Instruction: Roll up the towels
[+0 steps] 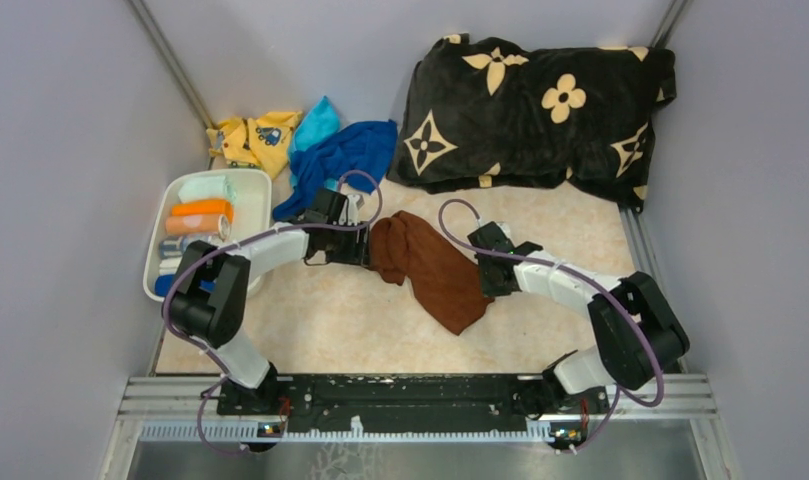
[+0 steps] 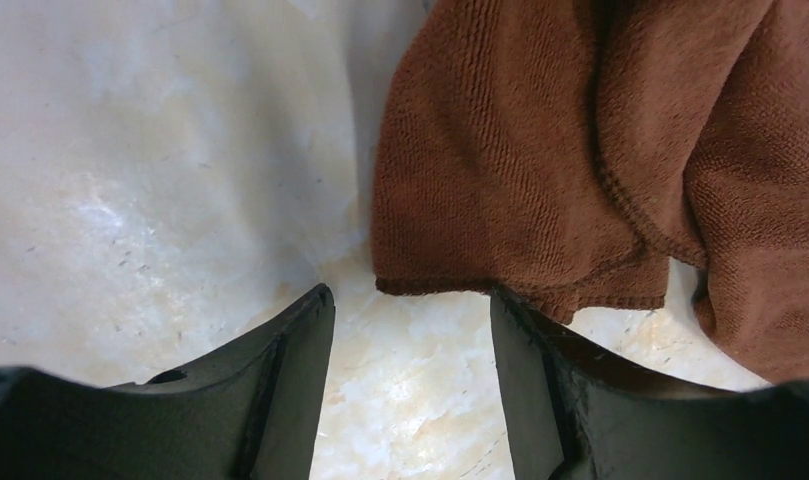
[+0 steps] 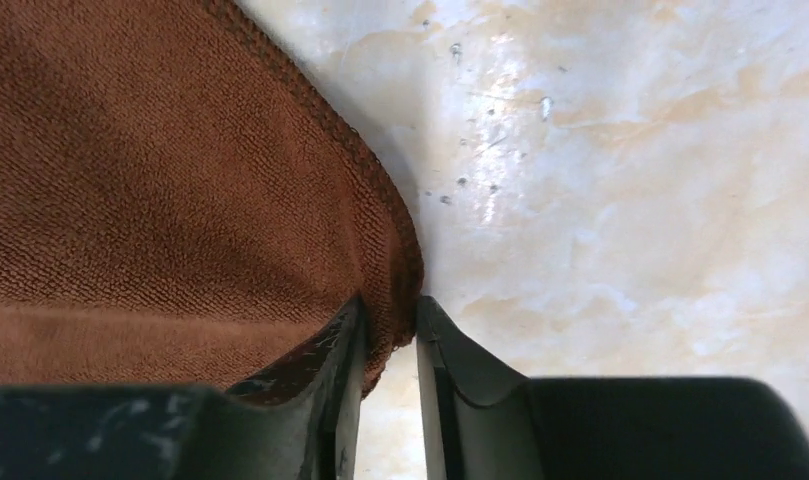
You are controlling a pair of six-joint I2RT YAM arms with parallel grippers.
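Observation:
A brown towel [image 1: 435,270] lies slantwise on the table, flat at its lower right and bunched with folds at its left end. My right gripper is shut on the towel's right corner, a thin fold of cloth pinched between its fingertips. At the other end, my left gripper stands open just at the towel's left edge. In the left wrist view the edge of the brown cloth [image 2: 460,230] reaches to between the fingers, which are not closed on it.
A white bin [image 1: 152,262] with several rolled towels stands at the left. Yellow cloth [image 1: 265,140] and blue cloth [image 1: 350,155] lie heaped at the back, beside a large black patterned blanket [image 1: 540,120]. The table in front of the towel is bare.

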